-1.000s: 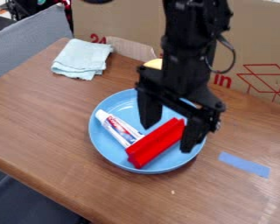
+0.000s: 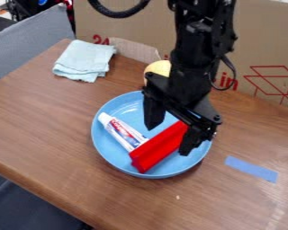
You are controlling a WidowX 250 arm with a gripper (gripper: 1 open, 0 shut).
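Note:
My black gripper (image 2: 173, 113) hangs open over a blue plate (image 2: 116, 153), its fingers above and beside a red box (image 2: 154, 151) on the plate. A white toothpaste tube (image 2: 120, 130) with red and blue print lies on the plate to the left of the red box. A yellow object behind the arm is mostly hidden.
A folded light-blue cloth (image 2: 84, 57) lies at the back left. A cardboard box (image 2: 266, 63) stands along the back. A blue strip (image 2: 251, 169) lies at the right. The wooden table is clear at left and front.
The gripper has shifted slightly over the plate, now looking sharper than a second ago. The plate and its contents look unchanged.

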